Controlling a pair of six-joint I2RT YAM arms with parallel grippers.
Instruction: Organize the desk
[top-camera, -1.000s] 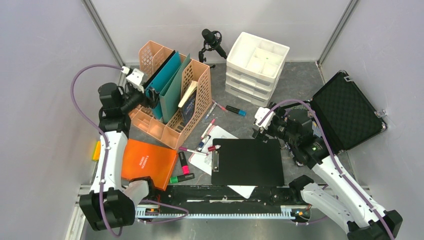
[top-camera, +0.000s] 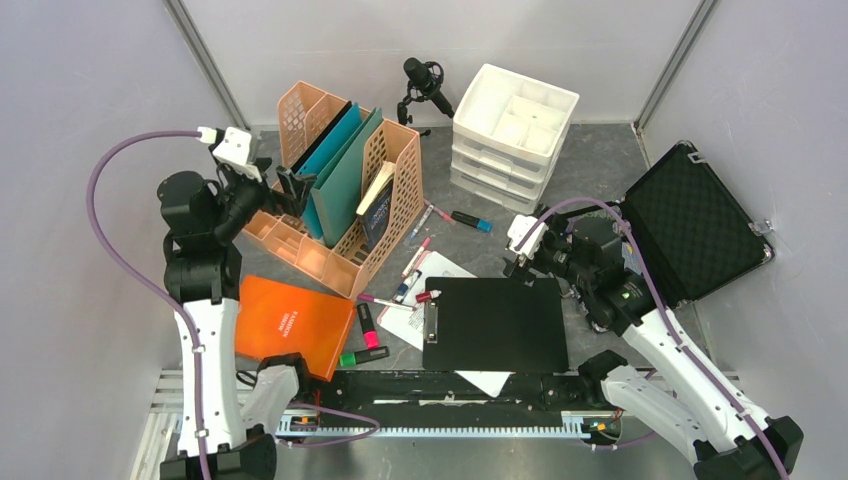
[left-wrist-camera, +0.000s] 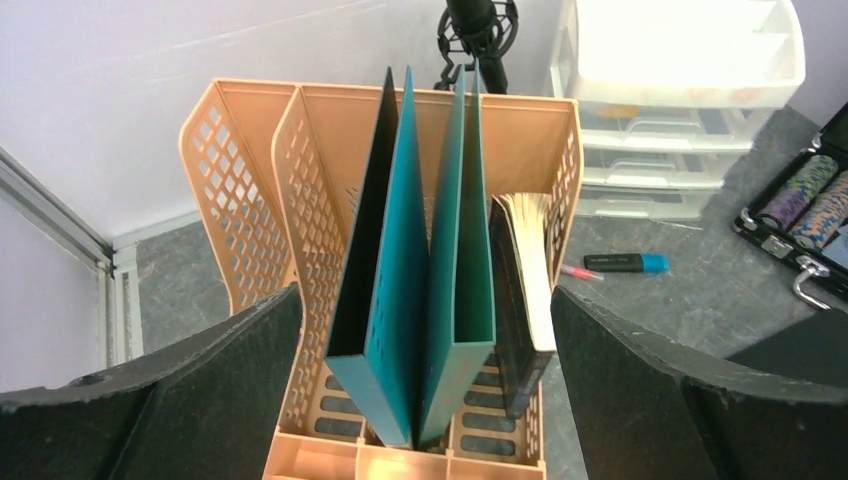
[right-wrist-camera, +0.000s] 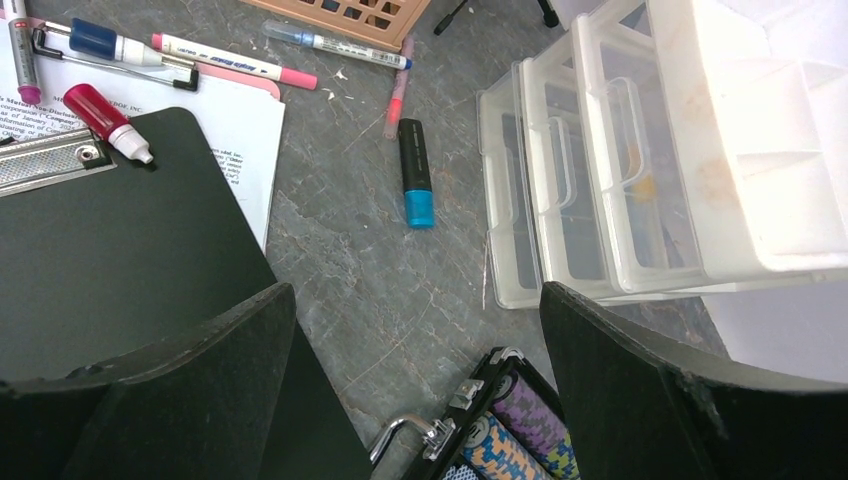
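My left gripper (top-camera: 292, 190) hangs open at the left side of the peach organizer (top-camera: 390, 230); in the left wrist view its fingers frame upright teal folders (left-wrist-camera: 400, 280) and a black book (left-wrist-camera: 515, 340), none gripped. My right gripper (top-camera: 515, 265) is open above the grey desk by the back edge of the black clipboard (right-wrist-camera: 130, 270). Pens, a red bottle (right-wrist-camera: 95, 120) and a blue-capped highlighter (right-wrist-camera: 415, 170) lie loose on the desk. An orange folder (top-camera: 290, 325) lies at the front left, with a pink highlighter (top-camera: 366, 326) and a green highlighter (top-camera: 365, 356) beside it.
A white drawer unit (top-camera: 515, 120) stands at the back, with a microphone (top-camera: 425, 85) to its left. An open black case (top-camera: 695, 225) with chip rolls is at the right. Grey desk shows bare between drawer unit and clipboard.
My left arm has moved leftward in the top view, its wrist drawing away from the organizer. The right arm and the desk items look unchanged.
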